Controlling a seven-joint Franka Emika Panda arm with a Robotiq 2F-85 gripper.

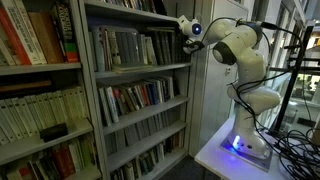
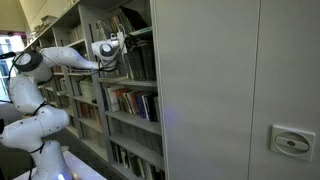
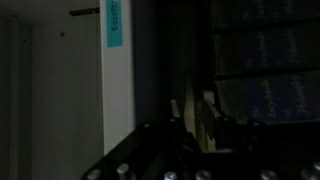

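My gripper is at the right end of a high bookshelf, its fingers apart, with nothing clearly seen between them. The wrist view is very dark there. A row of dark books (image 3: 265,55) with blue lettering lies to the right of the fingers in that view. On the left a pale upright panel (image 3: 119,75) carries a blue label. In exterior view 1 the arm's wrist (image 1: 190,27) reaches up to the shelf beside tall dark volumes (image 1: 160,47); the fingertips are too small to make out there.
Shelves filled with books (image 1: 140,95) run below and to the left. The arm stands on a white table (image 1: 222,160). Loose black cables (image 1: 295,150) lie beside its base. A broad grey panel (image 2: 205,100) closes off the shelf's right side in exterior view 2.
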